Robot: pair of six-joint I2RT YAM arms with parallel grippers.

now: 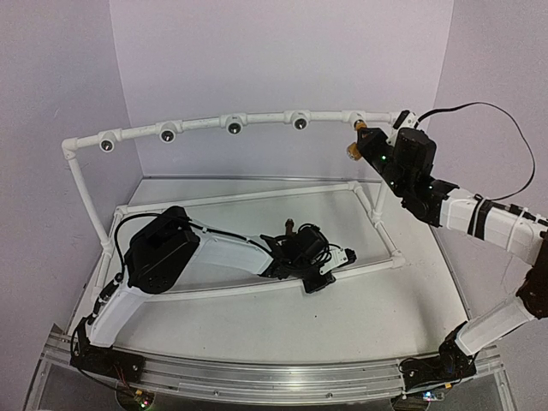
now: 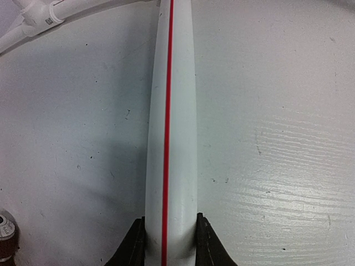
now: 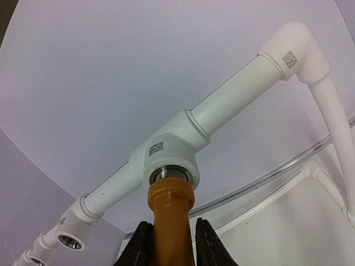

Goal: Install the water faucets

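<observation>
An orange faucet point(image 3: 172, 213) stands in my right gripper, whose fingers close on both sides of its body. Its threaded end meets the metal-lined mouth of a white tee fitting point(image 3: 173, 145); some silver thread shows between them. In the top view the faucet's orange handle point(image 1: 353, 151) sticks out beside the right gripper point(image 1: 370, 137), under the rightmost tee. My left gripper is shut on the frame's front lower pipe point(image 2: 182, 138), white with a red stripe. A brown faucet point(image 2: 8, 238) is partly visible at the left wrist view's edge.
Several empty tee fittings point(image 1: 234, 124) line the upper pipe to the left. The lower frame's back pipe point(image 1: 240, 197) lies behind the left arm. A cable point(image 1: 505, 116) loops above the right arm. The front of the white board point(image 1: 257, 330) is bare.
</observation>
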